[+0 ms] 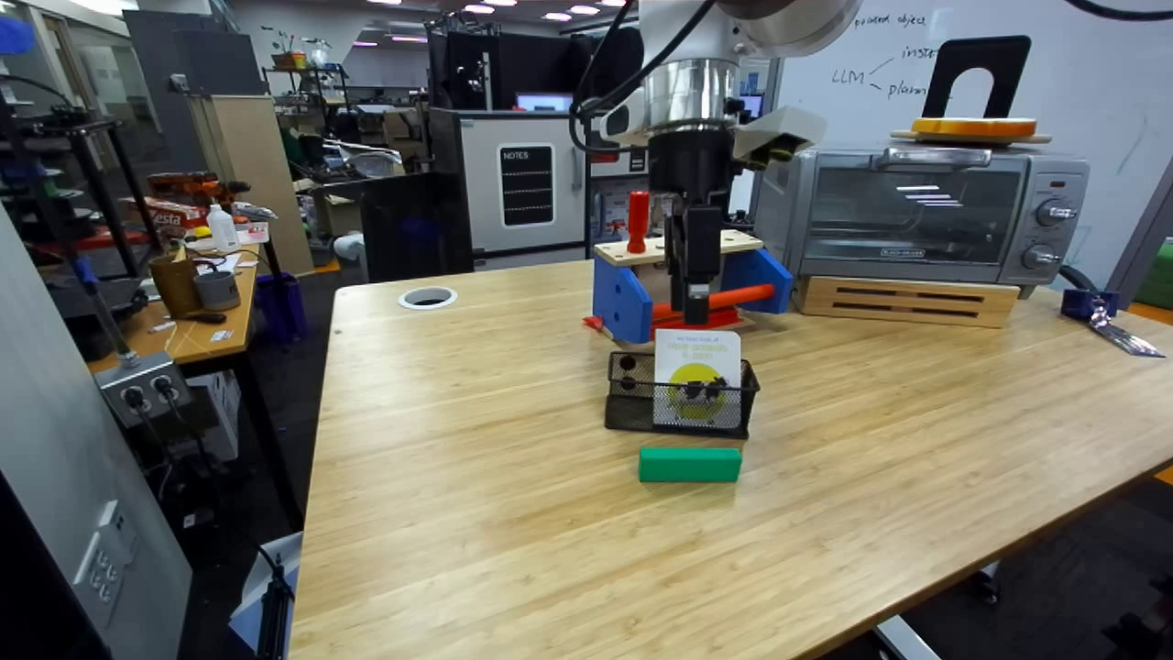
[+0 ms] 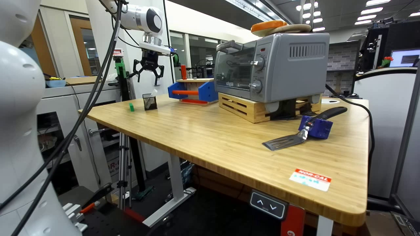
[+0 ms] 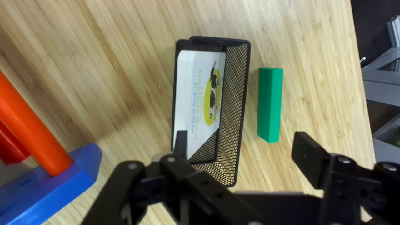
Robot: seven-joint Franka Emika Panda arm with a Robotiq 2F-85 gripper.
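A white card or thin booklet (image 3: 195, 90) with a yellow oval picture stands leaning inside a black mesh basket (image 3: 234, 112) on the wooden table. In exterior view 1 its top rises above the basket's rim. Beside the basket, apart from it, lies a green block (image 1: 689, 466). My gripper hangs above the basket with its fingers spread wide. Nothing is between them, and the wrist view shows one fingertip (image 3: 181, 144) overlapping the card's lower edge. From exterior view 2, a clear gap separates the open gripper (image 2: 148, 74) from the basket (image 2: 150, 103).
A blue, red and wood toy bench (image 1: 627, 299) stands right behind the basket. Farther right is a toaster oven (image 1: 902, 214) on a wooden stand (image 1: 910, 302). A spatula (image 2: 291, 141) rests in a purple holder. The table's left and front are bare.
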